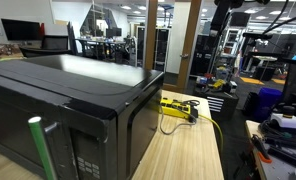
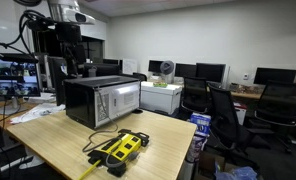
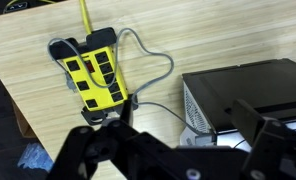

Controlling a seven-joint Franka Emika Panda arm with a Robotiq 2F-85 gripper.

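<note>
A black microwave (image 1: 63, 95) fills the left of exterior view 1. In exterior view 2 the same microwave (image 2: 106, 98) sits on the wooden table, its lighter side facing the camera. A yellow power strip (image 3: 100, 80) with black sockets and a grey cord lies flat beside it. My gripper is high above the table, touching neither. Its two dark fingers stand well apart in the wrist view, with only table, cord and the microwave's edge visible beyond them, so it looks open. Exterior view 1 shows the arm at upper right.
The wooden table (image 2: 163, 135) is bare to the right of the microwave and around the power strip (image 2: 124, 150). A green post (image 1: 40, 145) stands close to the camera. Office chairs (image 2: 223, 110) and desks are beyond the table.
</note>
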